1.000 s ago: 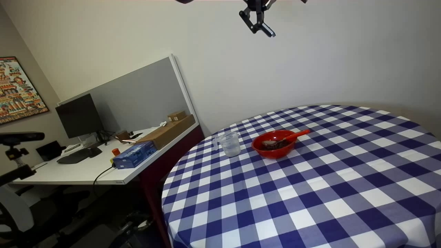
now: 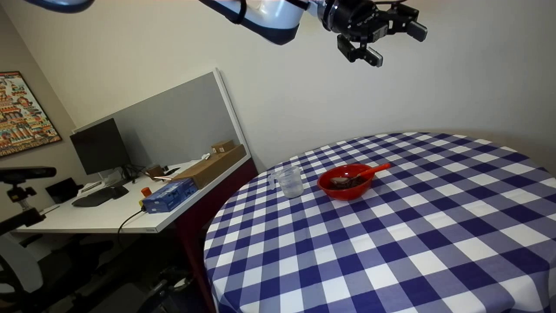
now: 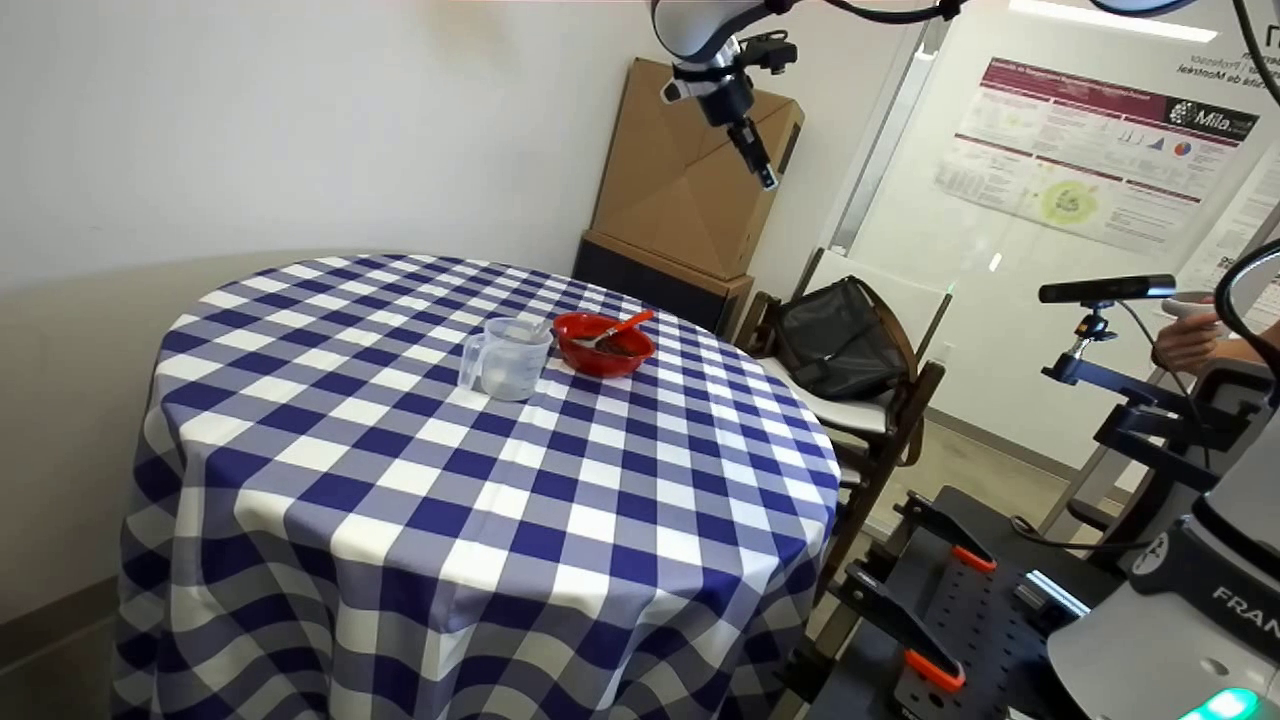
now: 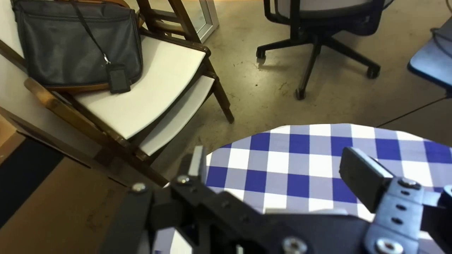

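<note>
High above the checked table hangs my gripper [image 2: 396,46], its two fingers spread wide with only air between them. The wrist view likewise shows the fingers of my gripper far apart, with tablecloth and floor beyond. On the table stands a red bowl [image 2: 344,194] holding something dark and a red-handled spoon [image 2: 376,170] that leans over its rim. Beside the bowl is a clear measuring cup [image 2: 290,182], upright; in the second exterior view the cup [image 3: 510,362] seems to have something inside, too faint to identify. Neither bowl nor cup appears in the wrist view.
A blue-and-white checked cloth [image 3: 396,504] covers the round table, mostly bare around the bowl and cup. Cardboard boxes [image 3: 684,168] are stacked behind it. A wooden chair with a black bag [image 3: 846,338] stands close to the table's edge.
My gripper has come further into exterior view 1, lower and to the right, and has turned so both fingers show. The bowl, spoon and cup have stayed put.
</note>
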